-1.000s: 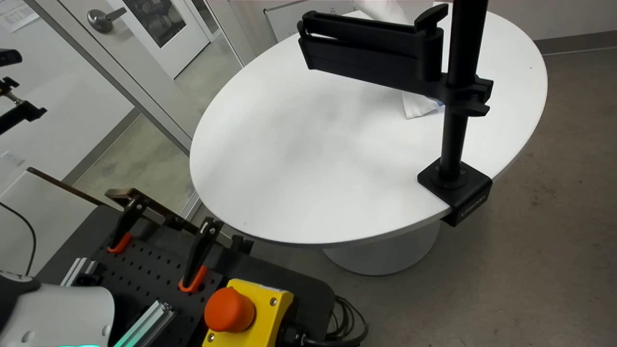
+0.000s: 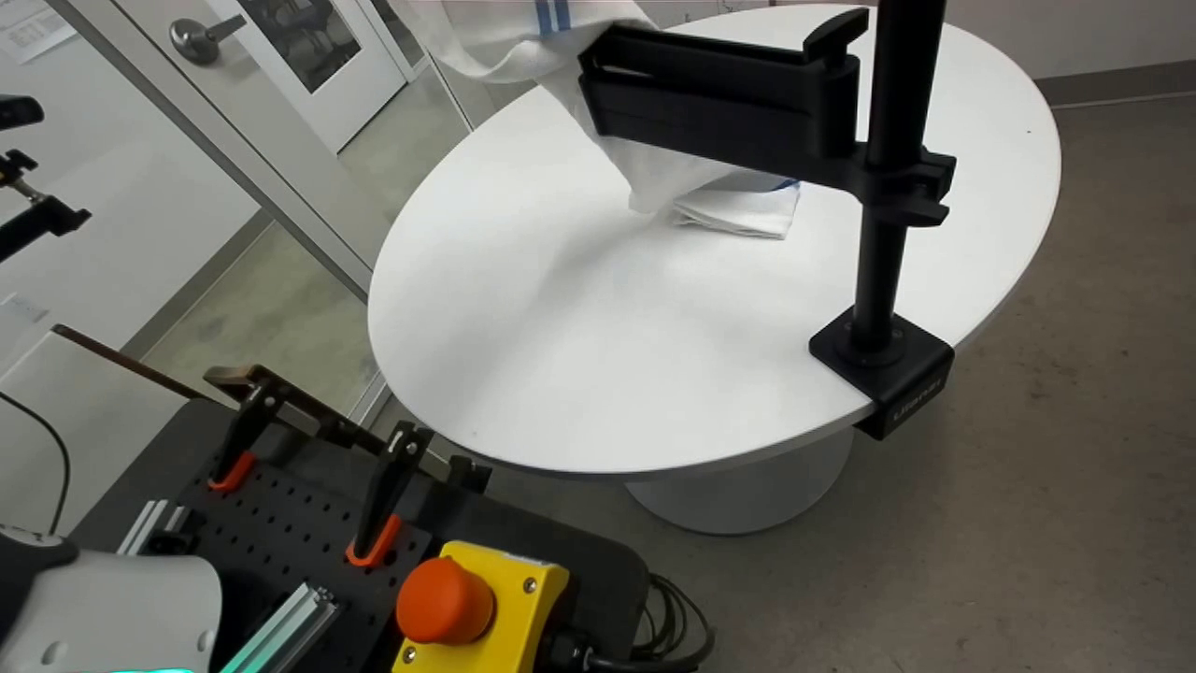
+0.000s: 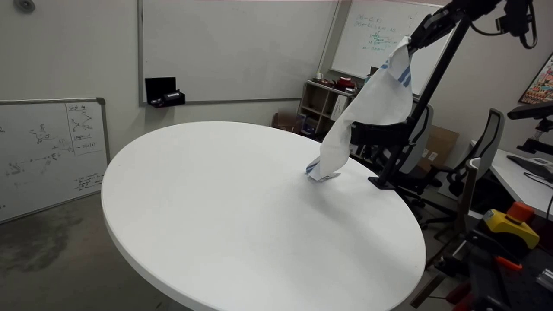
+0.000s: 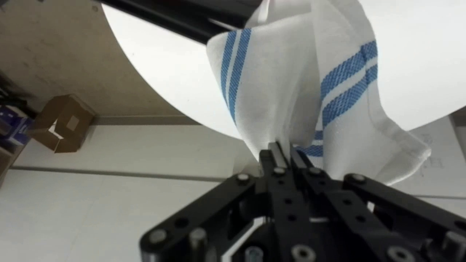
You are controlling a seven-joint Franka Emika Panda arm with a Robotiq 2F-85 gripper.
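A white towel with blue stripes (image 4: 279,78) hangs from my gripper, which is shut on a gathered part of it. In exterior view 2 the gripper (image 3: 412,47) is high at the upper right, and the towel (image 3: 363,106) slants down and left from it. Its lower end, bunched and partly folded, rests on the round white table (image 3: 223,217). Exterior view 1 shows the towel (image 2: 662,168) partly behind a black bracket, its bottom on the table (image 2: 538,325); the gripper is out of that picture.
A black pole (image 2: 891,168) with a side bracket (image 2: 718,101) is clamped to the table's edge, close to the towel. The remaining tabletop is bare. A yellow box with an orange button (image 2: 448,600) sits on the black bench beside the table.
In exterior view 1 the towel has swung leftward across the table. More of it now shows, hanging behind and left of the bracket, with its lower end touching the tabletop.
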